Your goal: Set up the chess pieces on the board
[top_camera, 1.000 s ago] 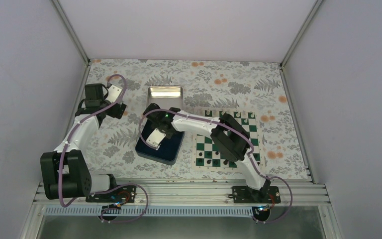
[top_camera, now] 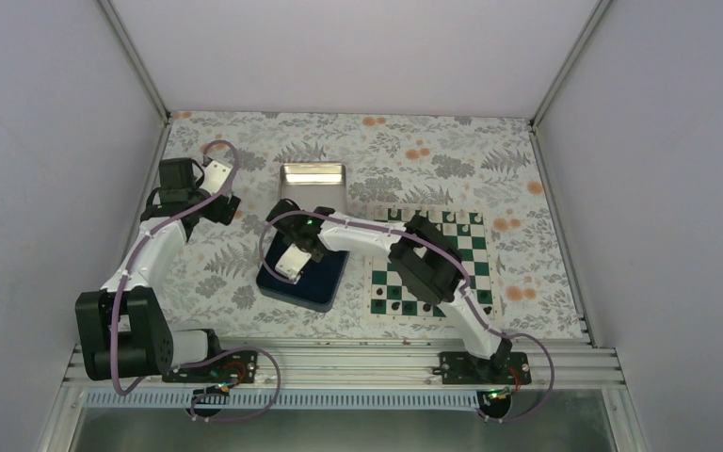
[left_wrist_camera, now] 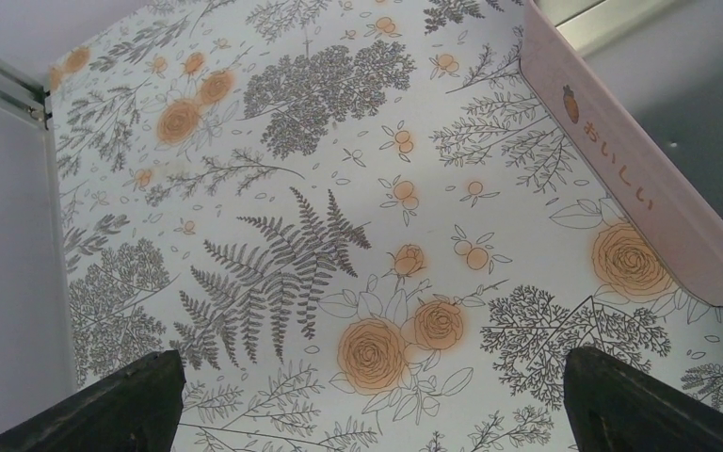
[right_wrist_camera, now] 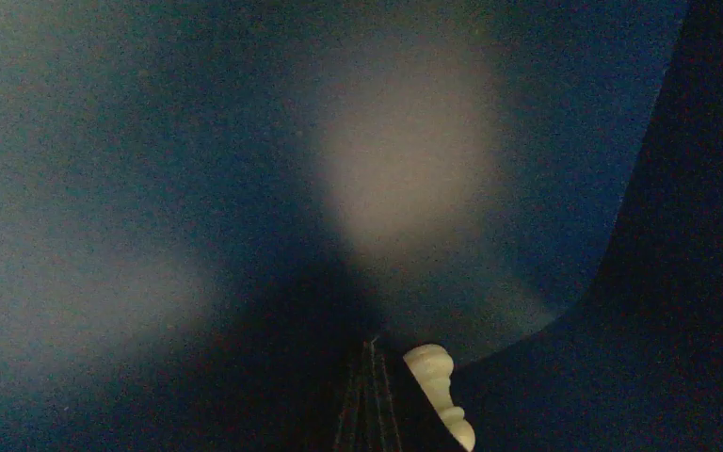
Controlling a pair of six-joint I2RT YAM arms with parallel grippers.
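Note:
In the right wrist view my right gripper is down inside the dark blue bin point(top_camera: 289, 297). Its dark fingers look closed together, and shadow hides whatever may be between them. Just right of the tips shows a cream chess piece point(right_wrist_camera: 441, 391), tilted and partly covered by the finger's edge. Over the flowered tabletop, my left gripper is open and empty. The green-and-white chessboard point(top_camera: 378, 276) lies at the right in the top view, with dark pieces point(top_camera: 395, 306) along its near side and pale pieces point(top_camera: 475, 218) along its far side. The right arm covers its middle.
A pink-sided metal bin point(left_wrist_camera: 635, 160) stands directly behind the blue one, close to the right arm. Bare tabletop point(top_camera: 221, 282) lies left of both bins. The blue bin's walls surround my right gripper.
The right gripper and forearm have shifted slightly within and over the blue bin. The left arm and the board have not visibly moved.

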